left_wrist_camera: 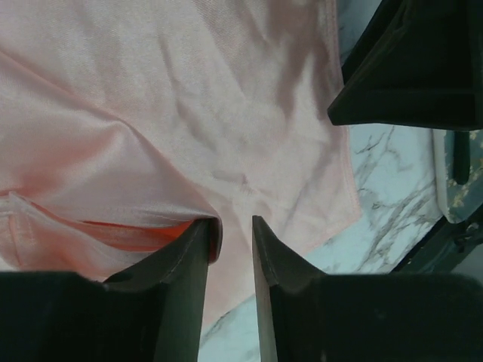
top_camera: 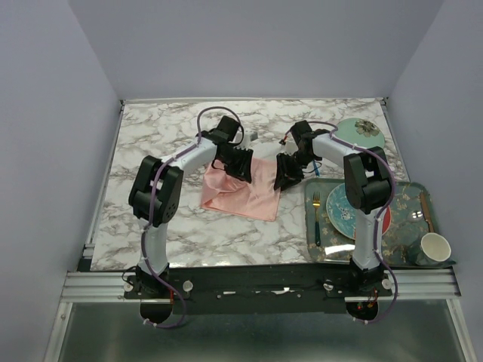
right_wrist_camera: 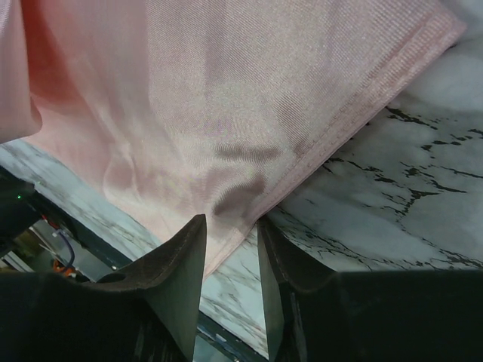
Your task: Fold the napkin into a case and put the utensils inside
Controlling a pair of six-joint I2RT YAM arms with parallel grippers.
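The pink napkin [top_camera: 256, 200] lies mid-table, its left part folded over toward the middle. My left gripper [top_camera: 240, 172] is over that fold; in the left wrist view a raised folded edge sits at its fingertips [left_wrist_camera: 235, 237], though whether it grips it I cannot tell. My right gripper [top_camera: 285, 177] rests at the napkin's right edge; in the right wrist view its fingers [right_wrist_camera: 272, 279] stand slightly apart at the hem, and whether cloth is between them is unclear.
At right a tray [top_camera: 328, 241] holds a fork [top_camera: 316, 215], a blue plate [top_camera: 343, 219] and a cup [top_camera: 435, 247]. A green plate [top_camera: 361, 132] lies behind it. The left of the table is clear.
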